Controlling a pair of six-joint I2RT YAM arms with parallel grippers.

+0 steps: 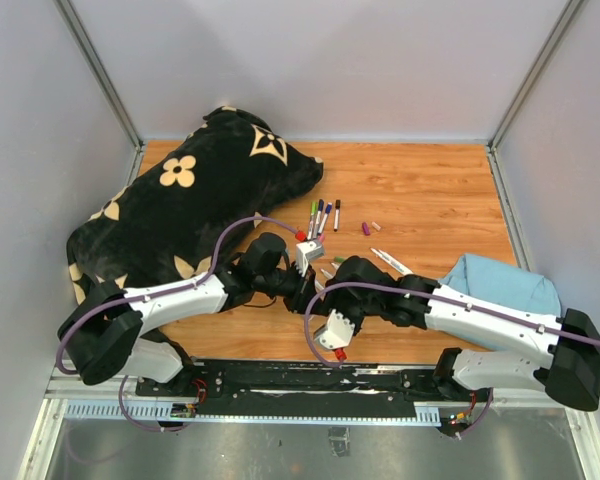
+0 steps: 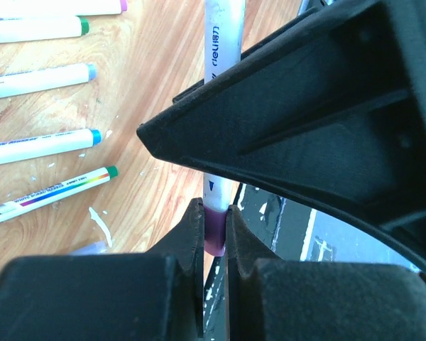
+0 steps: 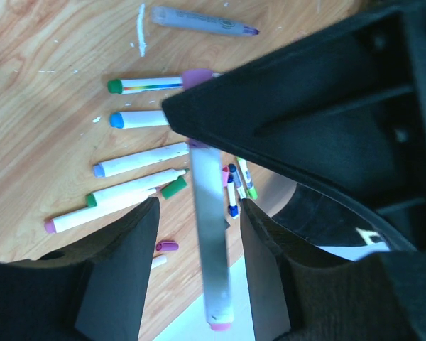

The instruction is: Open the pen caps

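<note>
A white marker with a purple cap (image 2: 214, 231) stands upright in my left gripper, which is shut on its capped end. In the right wrist view the marker (image 3: 211, 234) runs between the fingertips of my right gripper; the grip is partly unclear from this angle. In the top view both grippers meet at the front middle, mostly hidden by the arms. A black finger of the other gripper crosses the marker in each wrist view.
Markers (image 3: 138, 160) lie in rows on the wood, some of them uncapped, with loose caps (image 3: 173, 185) among them. A dark patterned cushion (image 1: 180, 210) fills the left, a blue cloth (image 1: 495, 290) the right. The back right is otherwise clear.
</note>
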